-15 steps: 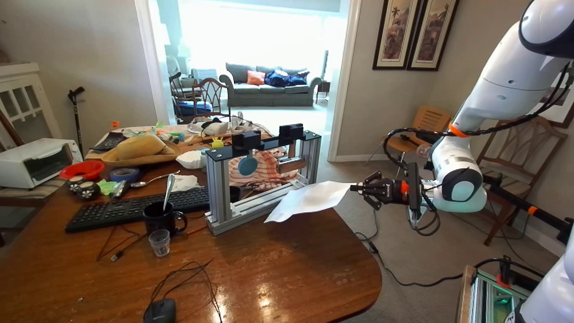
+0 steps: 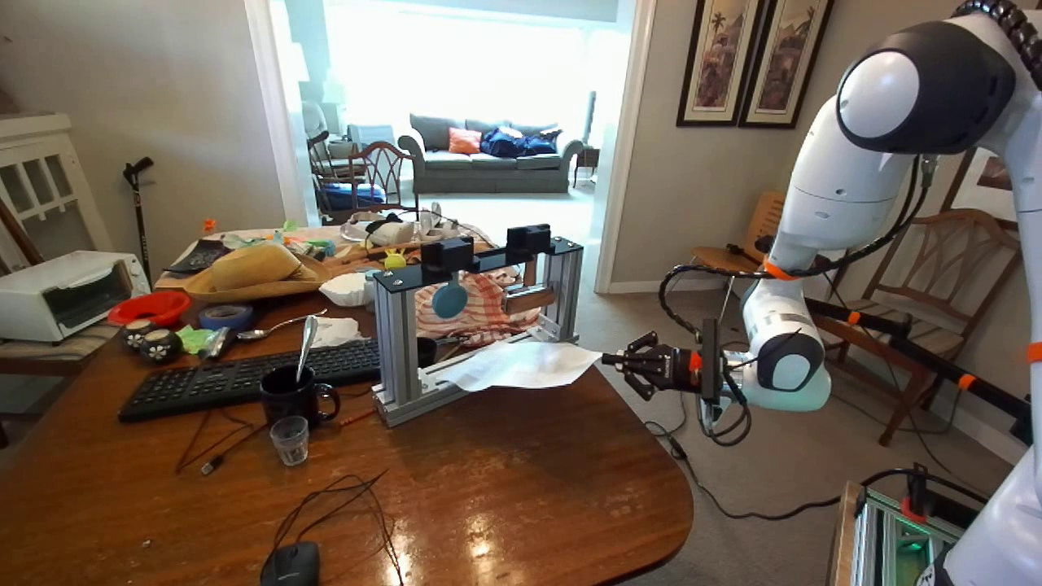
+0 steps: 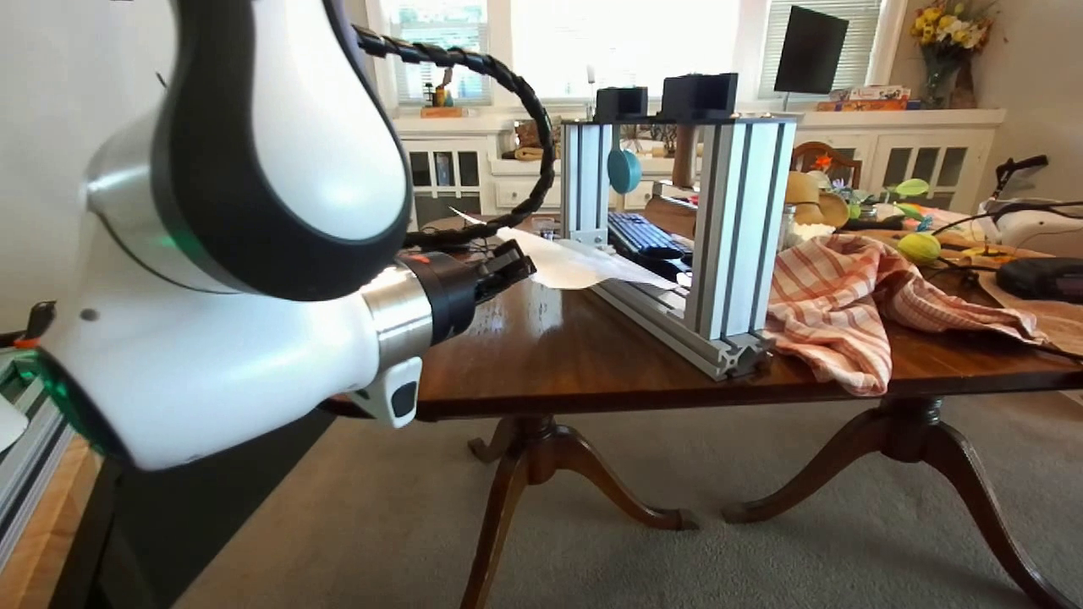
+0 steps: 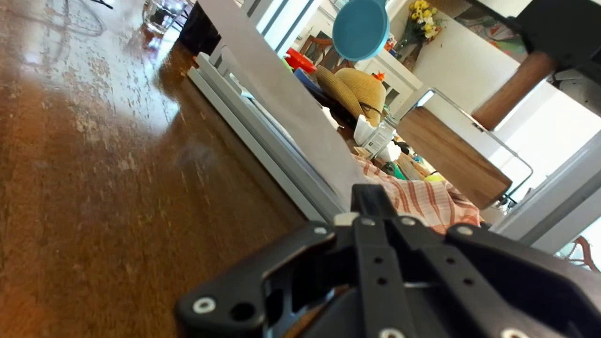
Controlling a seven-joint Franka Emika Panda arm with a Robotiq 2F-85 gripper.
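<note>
A sheet of white paper (image 2: 527, 365) is pinched at one corner by my gripper (image 2: 607, 360), whose fingers are closed together on it. The sheet sticks out ahead of the fingertips, roughly level and a little wavy. Its far end overlaps the lower rail of the metal frame (image 2: 396, 352), between the two posts; whether it touches the rail I cannot tell. In exterior view 2 the paper (image 3: 579, 266) reaches toward the frame's near post (image 3: 746, 223). Edge-on, the paper (image 4: 281, 96) runs up and left from my gripper in the wrist view, hiding part of the rail.
From the frame's top bar hang a blue disc (image 2: 449, 301) and a wooden block (image 2: 528, 299). Behind it lies a striped cloth (image 3: 827, 304). A black mug (image 2: 293, 397), a clear cup (image 2: 290, 440) and a keyboard (image 2: 244, 379) stand left. The table's front right is clear.
My gripper has moved left toward the frame and slightly down, carrying the paper. The sheet's far end has shifted from in front of the frame to over its lower rail.
</note>
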